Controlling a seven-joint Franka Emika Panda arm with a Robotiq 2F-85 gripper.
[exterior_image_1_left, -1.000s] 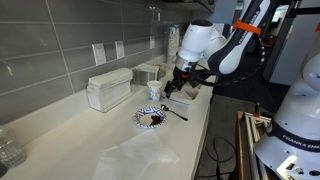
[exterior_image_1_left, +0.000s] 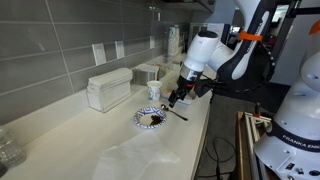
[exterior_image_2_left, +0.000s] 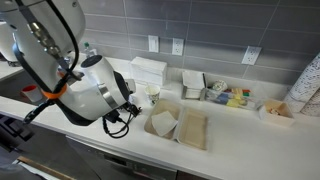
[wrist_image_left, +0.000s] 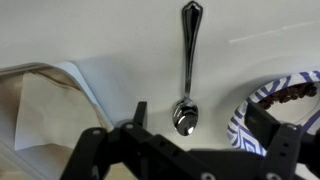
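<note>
A metal spoon (wrist_image_left: 188, 68) lies on the white counter, its bowl toward my gripper and its handle pointing away in the wrist view. My gripper hangs over the bowl end, its fingers spread on either side with nothing between them. To the right in that view is a blue-and-white patterned bowl (wrist_image_left: 240, 128) with dark brown pieces in it. In exterior view 1 the patterned bowl (exterior_image_1_left: 140, 116) stands on the counter left of the spoon (exterior_image_1_left: 179, 116), and my gripper (exterior_image_1_left: 175, 100) is just above the spoon.
An open cardboard box (exterior_image_2_left: 164, 131) with paper inside sits near the counter's front edge, close to the gripper. A white mug (exterior_image_1_left: 154, 90) and a white container (exterior_image_1_left: 109, 90) stand toward the wall. The counter with bins of small items on it stretches to the right in exterior view 2.
Over the last second, my gripper has come down and slightly rightward in exterior view 1, toward the spoon. The spoon and bowl have stayed in place.
</note>
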